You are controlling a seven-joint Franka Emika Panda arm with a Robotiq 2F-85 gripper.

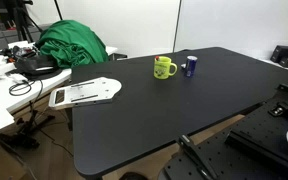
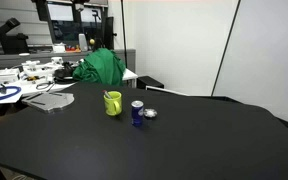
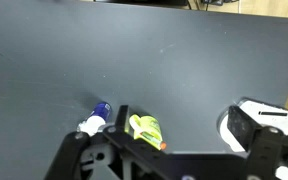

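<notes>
A yellow-green mug stands on the dark table, with something sticking up inside it; in exterior view 2 the mug shows a pale stick at its rim. Close by is a small blue cylinder with a light top, upright and apart from the mug. From the wrist, the blue cylinder and the mug appear near the lower edge, the mug partly hidden by my gripper. My gripper is open, its fingers spread wide, and I see nothing held. Neither exterior view shows its fingertips clearly.
A white board-like piece lies at the table's left side, with a thin item on it. A small pale object sits beside the blue cylinder. Beyond the table are a green cloth bundle and clutter. Much of the tabletop is bare.
</notes>
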